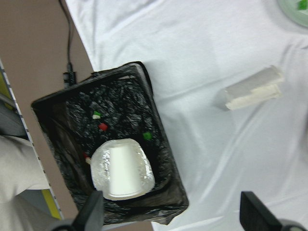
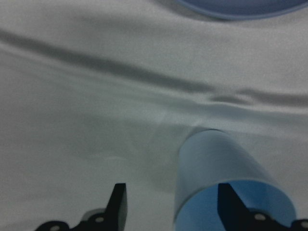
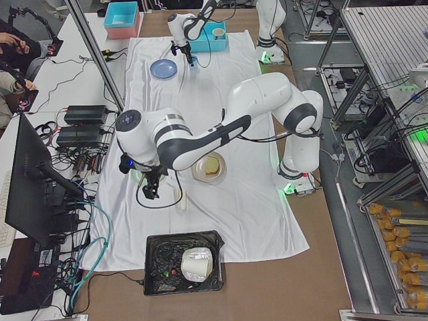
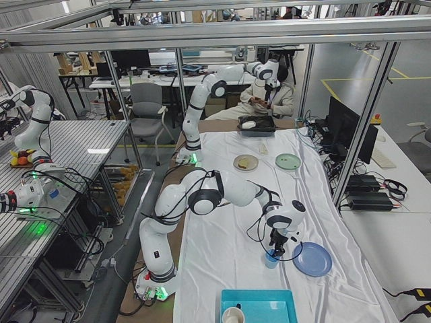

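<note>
My left gripper (image 3: 150,187) is open, raised over the cloth near the green plate (image 1: 296,9); only the fingertips show in the left wrist view. A black lined bin (image 1: 159,154) holds a white cup-like item with crumpled clear wrap (image 1: 122,168) and small coloured bits. A crumpled pale item (image 1: 252,89) lies on the cloth. My right gripper is open low over a blue cup (image 2: 214,154), one finger at its mouth, the other outside it. A blue plate (image 4: 313,259) lies beside the cup.
A tan plate (image 4: 245,161) with a yellow item lies mid-cloth. A turquoise tray (image 4: 257,296) with a mug stands at the far end from the bin. The cloth between the two plate groups is largely clear.
</note>
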